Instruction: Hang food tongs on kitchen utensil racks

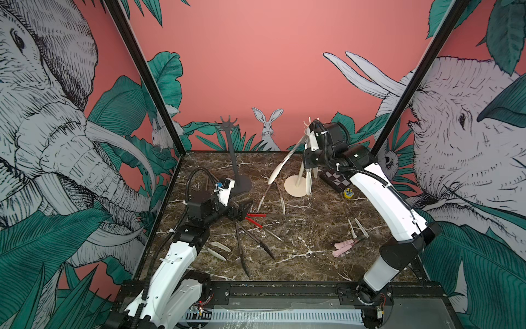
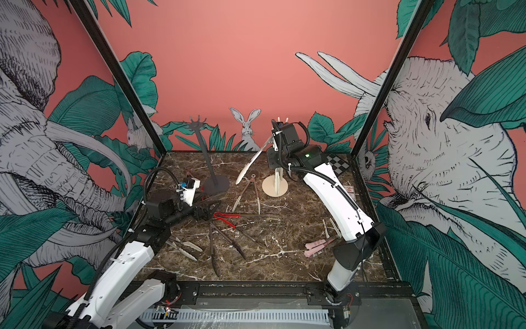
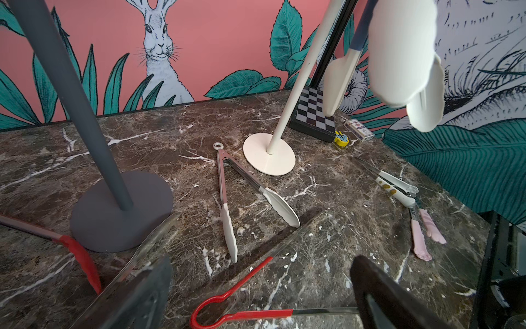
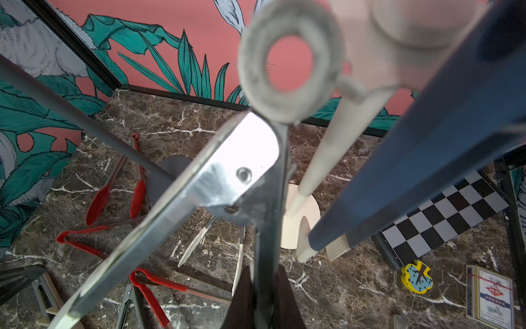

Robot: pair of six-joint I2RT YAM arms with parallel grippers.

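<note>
My right gripper is shut on one metal arm of white-tipped tongs, high up beside the white rack. The tongs' white ring is up at a rack peg; whether the peg passes through it I cannot tell. Their arms are spread, and one white blade slants down to the left. Blue-handled tongs hang at the white rack's right side. My left gripper stands open over the table near red-handled tongs, with its fingers empty.
A dark grey rack stands on the left. Grey tongs lie spread between the racks. Pink-handled tongs rest at right. To the right of the white rack are a checkered box and a yellow item. Several other tongs lie around my left gripper.
</note>
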